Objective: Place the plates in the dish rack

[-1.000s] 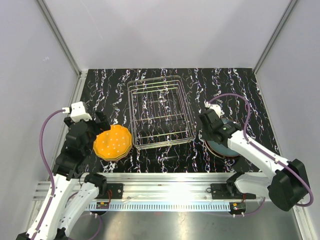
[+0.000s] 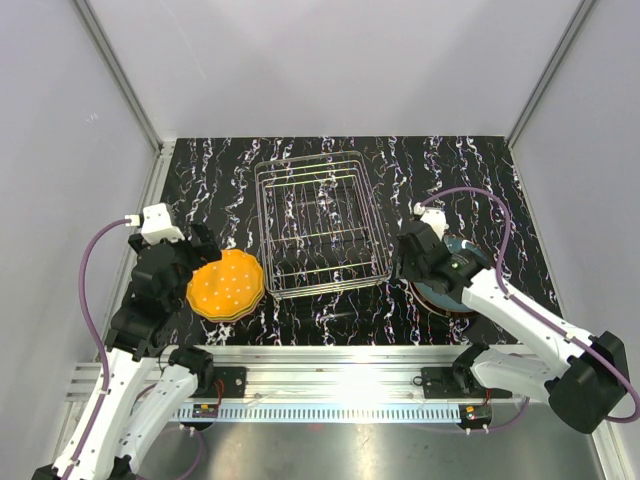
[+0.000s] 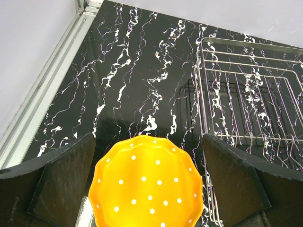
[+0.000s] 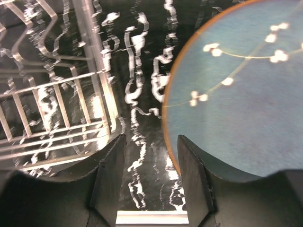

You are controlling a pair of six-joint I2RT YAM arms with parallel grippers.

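An empty wire dish rack [image 2: 322, 292] stands mid-counter. Yellow plates with white dots [image 2: 225, 285] [image 3: 144, 184] lie stacked at its left. Blue-grey plates with floral sprigs [image 2: 448, 297] [image 4: 232, 118] lie at its right, partly under the right arm. My left gripper [image 2: 200, 245] is open above the yellow plates' far edge, nothing between its fingers. My right gripper [image 2: 408, 255] hangs by the rack's right side and the blue plates' left rim; in the right wrist view its open fingers [image 4: 201, 189] straddle bare counter and that rim, holding nothing.
The black marble counter [image 2: 210, 180] has free room behind both plate stacks. Pale walls bound it at the back and sides, and a metal rail runs along the front edge.
The right arm has shifted slightly toward the front right, its gripper staying near the blue plates' left edge. The left arm and the plates look unchanged.
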